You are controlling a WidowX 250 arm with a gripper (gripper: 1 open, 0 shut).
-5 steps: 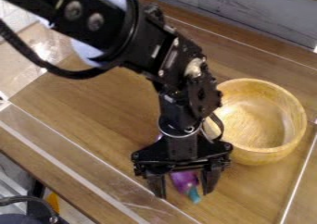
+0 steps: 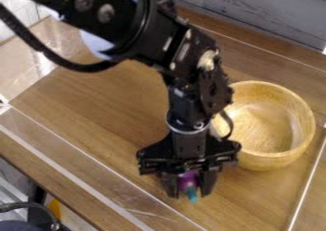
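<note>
My black gripper point(image 2: 188, 185) points down at the front of the wooden table, its fingers around a small purple object point(image 2: 190, 181) with a light blue tip. The fingers cover much of that object; whether they grip it I cannot tell. A wooden bowl point(image 2: 280, 120) sits just to the right of the gripper, partly behind the arm.
The table point(image 2: 102, 111) is clear to the left and behind. A pale wall point(image 2: 242, 15) runs along the back. The table's front edge crosses the lower left, with dark cables beyond it.
My fingers have drawn closer together around the purple object, less of which shows now. The arm has shifted very slightly. The bowl has not moved.
</note>
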